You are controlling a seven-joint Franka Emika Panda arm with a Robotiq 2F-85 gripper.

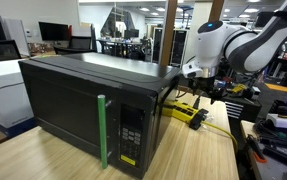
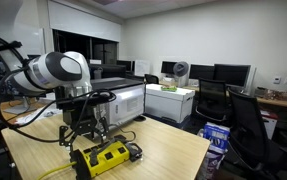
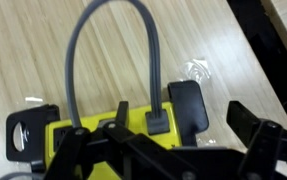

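A yellow power strip point(image 2: 109, 156) with black ends lies on the wooden table. In the wrist view, a black plug point(image 3: 159, 122) sits in the strip point(image 3: 134, 119), and its dark cable point(image 3: 115, 4) arches up over the table. My gripper is open above the strip, one finger over its yellow body and the other off to the right of its black end. The plug shows in the gap between them, with no finger visibly touching it. From outside, the gripper point(image 1: 202, 92) hangs just over the strip, beside the microwave.
A large black microwave point(image 1: 93, 105) with a green handle stands close beside the strip. A yellow cord point(image 1: 221, 131) runs from the strip across the table. Bare table point(image 2: 173, 147) lies beyond the strip in exterior view 2.
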